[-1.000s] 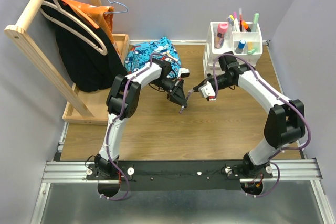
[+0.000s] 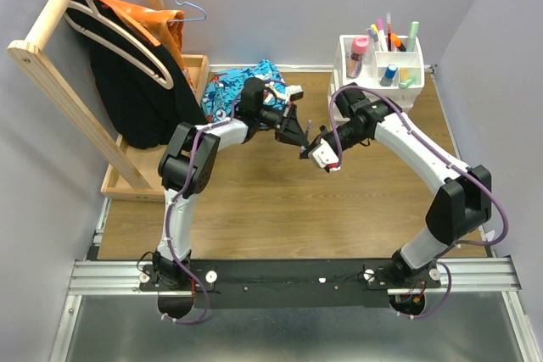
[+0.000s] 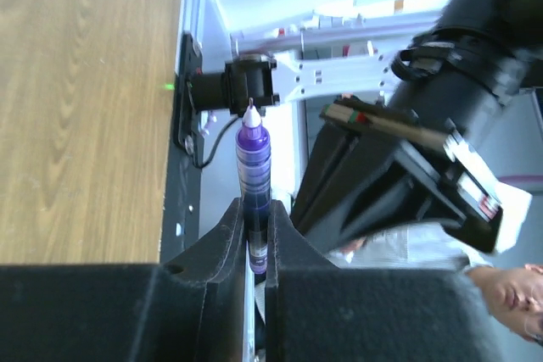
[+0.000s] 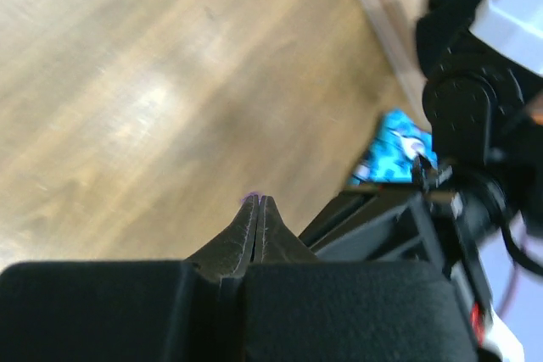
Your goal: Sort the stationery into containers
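Observation:
My left gripper is shut on a purple pen, held upright between its fingertips in the left wrist view, white tip up. Just to its right in the top view, my right gripper is shut with nothing seen between its fingers; in the right wrist view its fingertips meet over the wooden floor. The white organizer at the back right holds several pens, markers and bottles.
A wooden rack with dark and orange clothes stands at the left. A blue patterned cloth lies at the back middle. The front middle of the wooden board is clear.
My left gripper, with the pen in it, has risen and shifted right and toward the back. My right gripper stays close by and has shifted slightly.

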